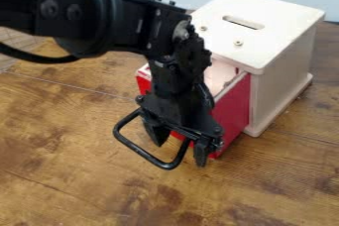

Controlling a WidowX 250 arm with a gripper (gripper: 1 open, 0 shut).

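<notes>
My black gripper (180, 143) hangs low in the middle of the view, fingers pointing down, in front of a red panel (232, 111) on the near side of a cream wooden box (281, 76). A black bar handle (138, 149) loops out to the lower left by the fingers. The fingers appear apart, but what lies between them is hard to tell. The box has a slot and small fittings on its top. The body of the gripper hides much of the red part.
Bare wooden floor (66, 180) lies open to the left, front and right. A pale wall stands behind the box at the top right.
</notes>
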